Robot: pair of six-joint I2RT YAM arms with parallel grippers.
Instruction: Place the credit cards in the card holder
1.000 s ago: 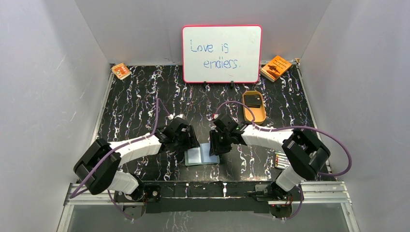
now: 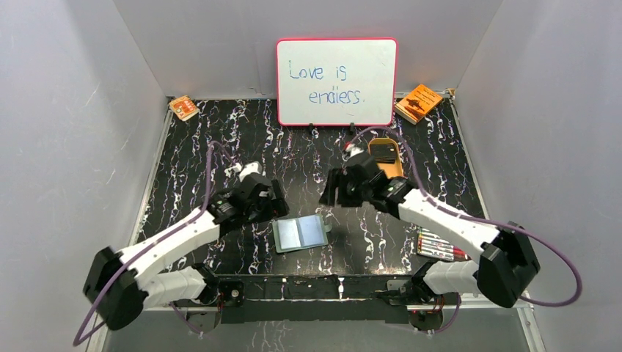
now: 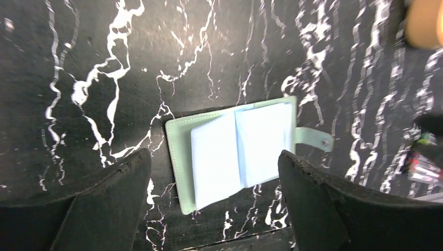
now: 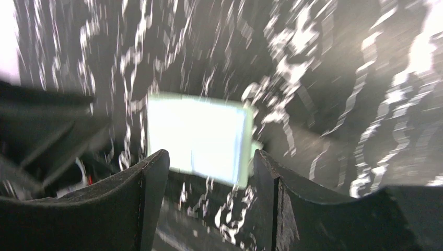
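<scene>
The card holder (image 2: 300, 233) lies open at the front centre, pale green with two light blue sleeves (image 3: 214, 157) and a strap (image 3: 313, 138) on its right. An orange tray (image 2: 390, 169) holding dark cards (image 2: 383, 152) stands at the back right. My left gripper (image 2: 277, 198) is open above and left of the holder, nothing between its fingers. My right gripper (image 2: 334, 187) is open above and right of it, also empty; the holder looks blurred in the right wrist view.
A whiteboard (image 2: 337, 110) stands at the back between two orange books (image 2: 418, 103) (image 2: 184, 108). Markers (image 2: 436, 246) lie at the front right. The table's centre and left are mostly clear.
Both grippers have moved up and away from the card holder, the right one toward the back. The holder sits slightly further left and is more exposed in the top view.
</scene>
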